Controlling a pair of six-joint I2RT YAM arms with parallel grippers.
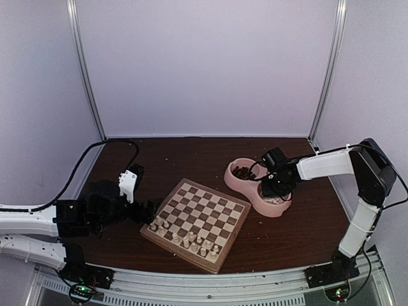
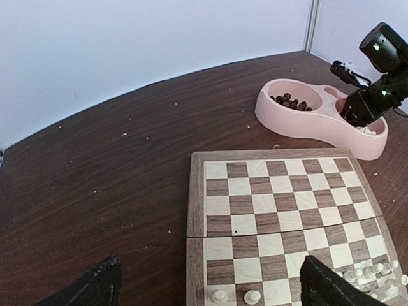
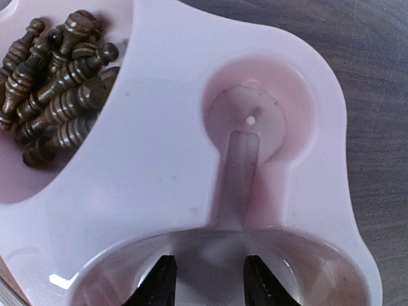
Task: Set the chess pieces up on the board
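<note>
White pieces stand on the chessboard along its near edge. Just off the board's left edge is my left gripper, its fingers wide open and empty. My right gripper reaches into the near bowl of the pink tray. Its fingers are part open, with only bare bowl floor showing between the fingertips. White pieces in that bowl are partly hidden by the gripper. Dark pieces lie heaped in the other bowl.
The pink tray stands behind and right of the board, close to its far right corner. Brown table is clear left of and behind the board. The tray's walls surround the right fingers.
</note>
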